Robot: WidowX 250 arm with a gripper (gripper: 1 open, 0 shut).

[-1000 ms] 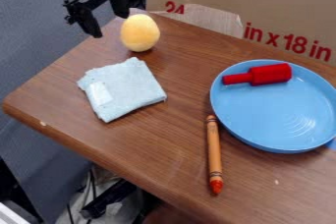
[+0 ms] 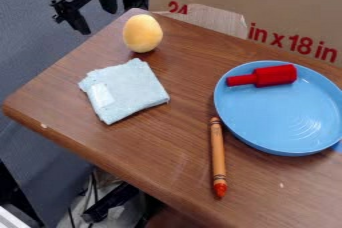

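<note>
At the top left, beyond the table's far corner, my black gripper (image 2: 70,19) hangs in the air, its two fingers apart with nothing visible between them. On the wooden table (image 2: 134,147) a yellow egg-shaped object (image 2: 143,33) stands near the back left, below and right of my gripper. A folded pale blue cloth (image 2: 123,91) lies at the left middle. A large orange crayon (image 2: 218,157) lies lengthwise toward the front right. A blue plate (image 2: 281,122) at the right holds a red cylindrical object with a handle (image 2: 274,75).
A large cardboard box (image 2: 267,12) stands along the back of the table. The middle of the table between the cloth and the plate is clear. Past the left edge is grey floor, with dark equipment at the lower left.
My gripper has moved left and up, away from the yellow object, over the last second. The objects on the table have not visibly moved.
</note>
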